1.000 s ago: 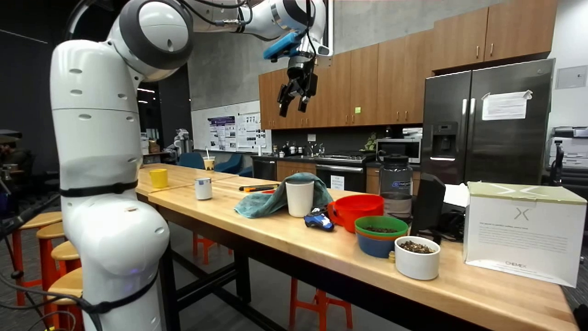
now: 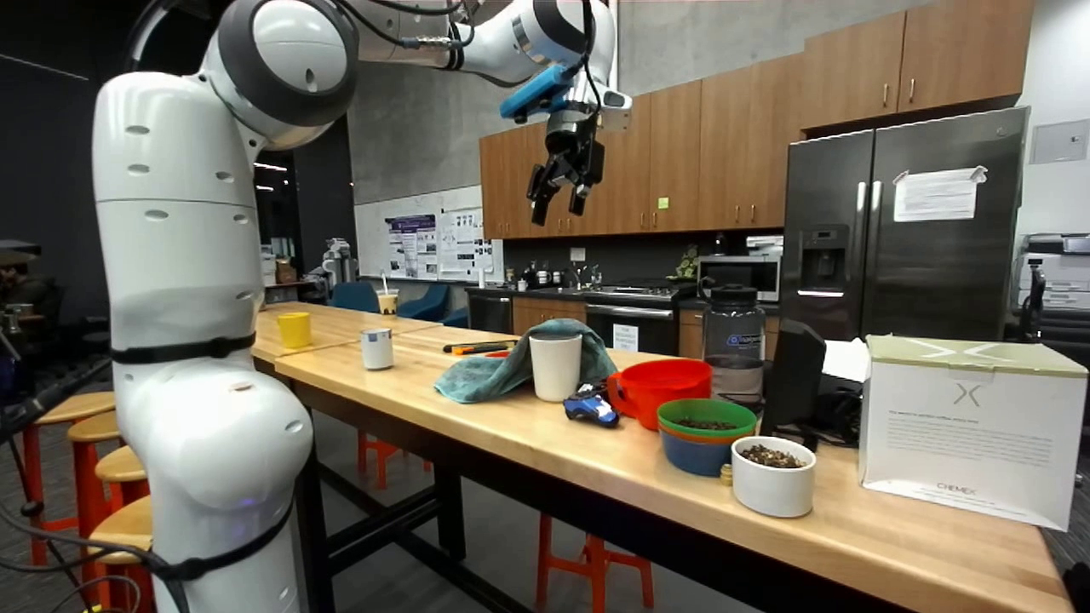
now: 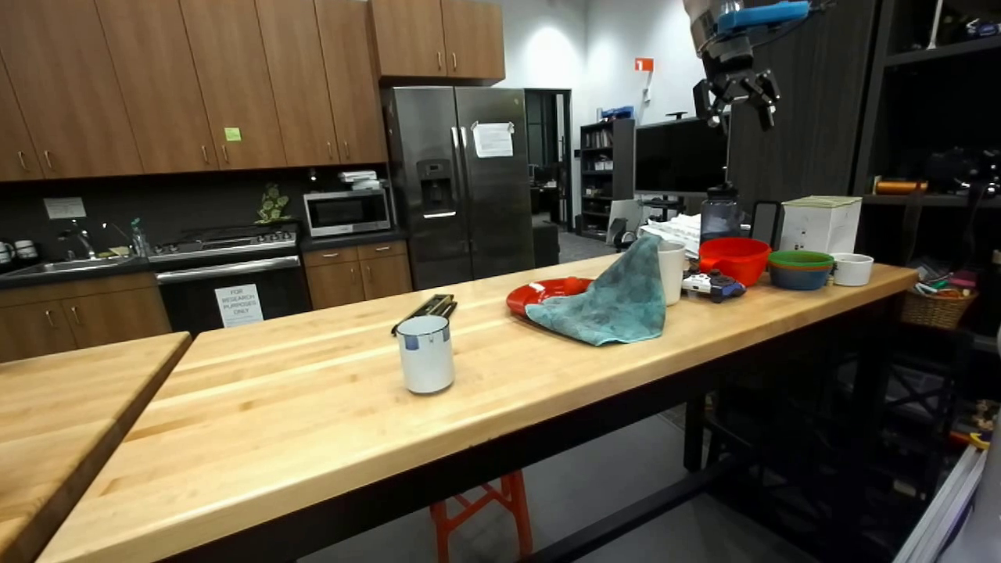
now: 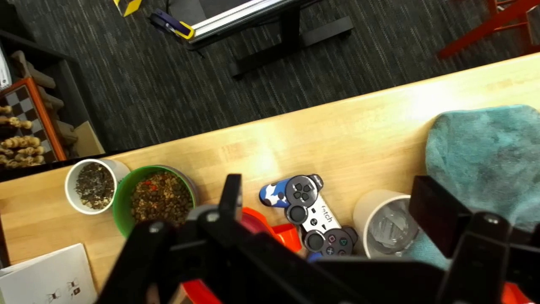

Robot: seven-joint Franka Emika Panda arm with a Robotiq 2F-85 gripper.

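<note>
High above the wooden table, my gripper (image 2: 557, 209) hangs open, its fingers well apart and nothing between them. In the wrist view a game controller (image 4: 314, 215) shows below, between the two fingers. Beside it stands a tall white cup (image 4: 387, 223) with something clear inside. A teal cloth (image 3: 610, 295) lies draped over a red plate (image 3: 536, 292), next to that cup. The red bowl (image 2: 664, 388) sits behind the controller; the gripper hides much of it in the wrist view. Stacked bowls with a green one on top (image 2: 708, 417) and a small white bowl (image 2: 773, 477) hold dark bits.
A white mug (image 3: 426, 353) stands alone on the table, with dark tools (image 3: 427, 313) close by. At the other end are a dark bottle (image 2: 733, 342) and a white box (image 2: 971, 429). Around the mug the tabletop (image 3: 281, 403) is otherwise clear.
In exterior view 1 my gripper has shifted a little to the right and slightly down. The things on the table have stayed in place.
</note>
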